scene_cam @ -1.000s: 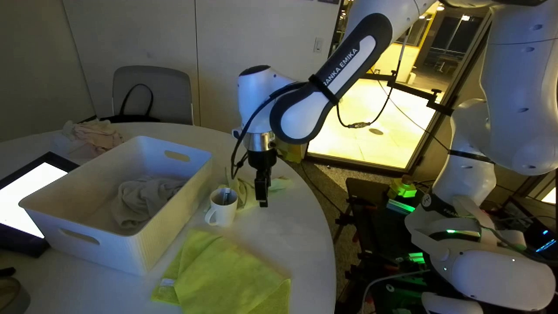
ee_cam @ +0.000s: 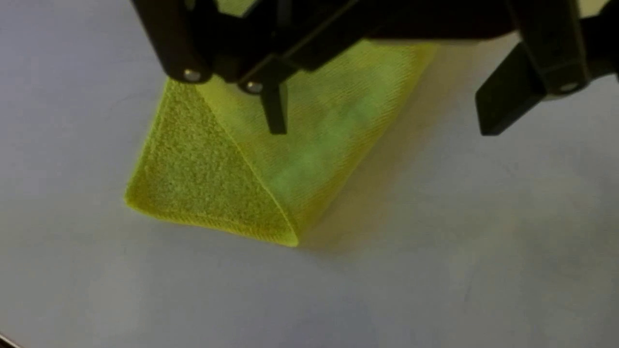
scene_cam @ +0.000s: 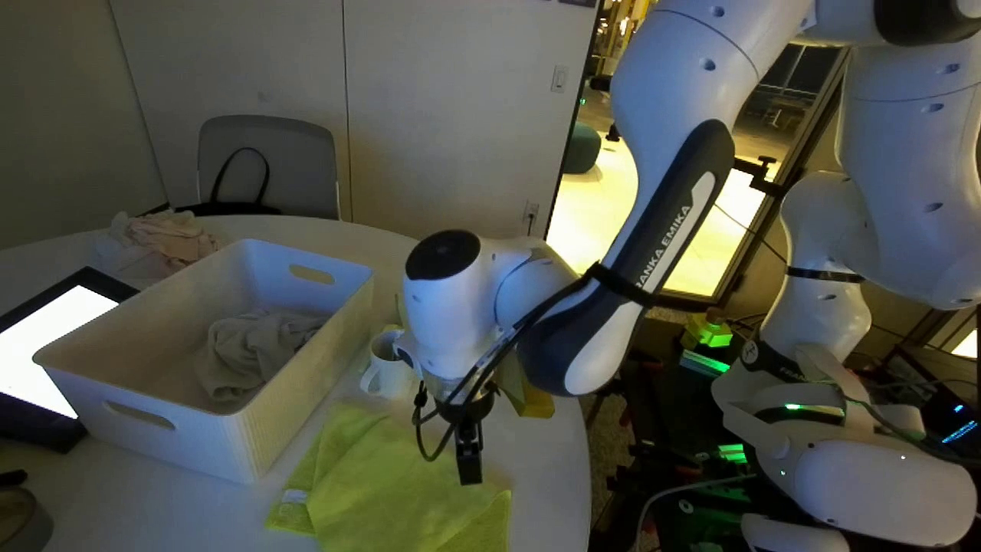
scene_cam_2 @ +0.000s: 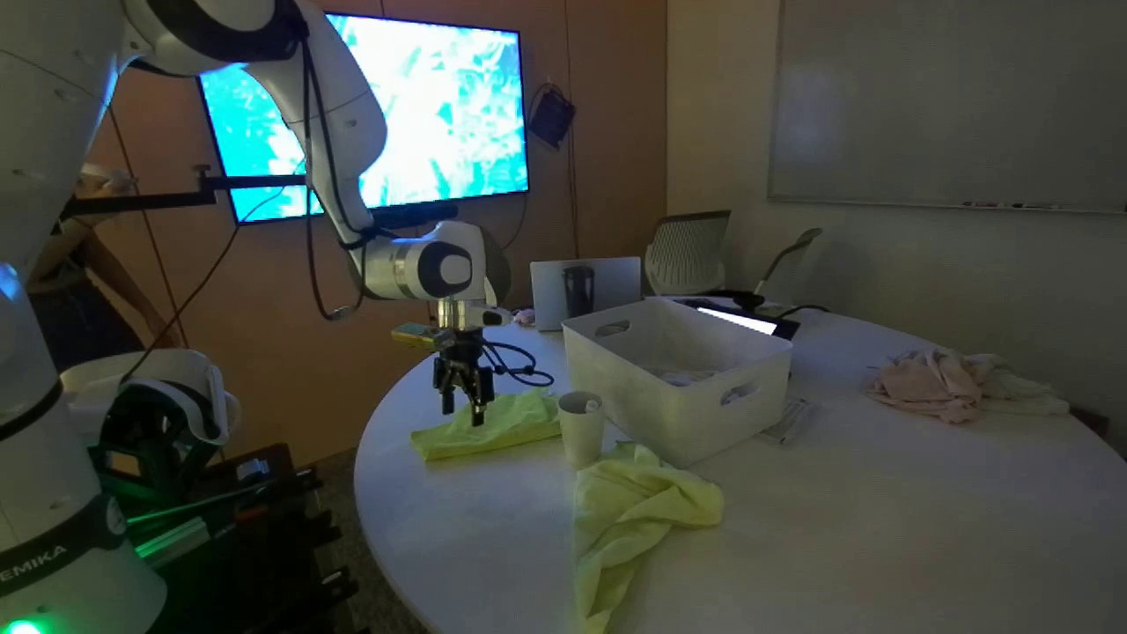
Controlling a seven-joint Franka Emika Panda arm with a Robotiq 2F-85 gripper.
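My gripper (scene_cam_2: pixel 462 413) hangs pointing down above a yellow-green cloth (scene_cam: pixel 386 483) by the table's edge. Its fingers stand wide apart, with nothing held between the fingertips. In the wrist view, a folded corner of that cloth (ee_cam: pixel 197 162) lies below and partly between the fingers, its upper part hidden by the gripper. A second yellow-green cloth (scene_cam_2: pixel 644 507) lies crumpled on the other side of a white mug (scene_cam_2: pixel 582 428). The white bin (scene_cam: pixel 313 395) holds a crumpled greyish cloth (scene_cam: pixel 257 349).
The mug stands close to the bin, between the two yellow-green cloths. Pinkish and pale cloths (scene_cam_2: pixel 940 386) lie beyond the bin. A lit screen (scene_cam: pixel 50 345) and a laptop (scene_cam_2: pixel 549 291) are also on the table (scene_cam_2: pixel 845 549), whose front in exterior view 2 is largely bare.
My gripper has come from beyond the mug toward the camera in exterior view 1 and lower, to over the nearer yellow-green cloth. Cloths, mug and bin look unmoved.
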